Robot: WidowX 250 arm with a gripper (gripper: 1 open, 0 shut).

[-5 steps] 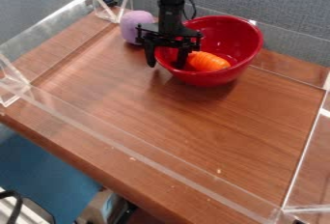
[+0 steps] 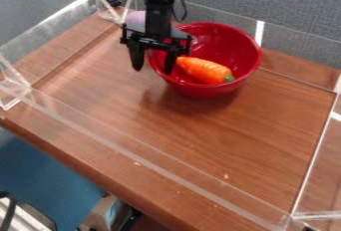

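Observation:
A red bowl (image 2: 226,46) holds an orange carrot (image 2: 206,72) with a green end, lying in its lower part. My black gripper (image 2: 154,62) is at the bowl's left side, its fingers pointing down near the rim; I cannot tell whether it is open or shut. A purple object (image 2: 135,19) is partly hidden behind the arm.
The wooden table (image 2: 147,135) is clear in front of and left of the bowl. Clear low walls (image 2: 22,84) border the tabletop. A grey panel stands behind.
My gripper has moved left, toward the bowl's outer side. The bowl has shifted slightly left, and more of the carrot shows.

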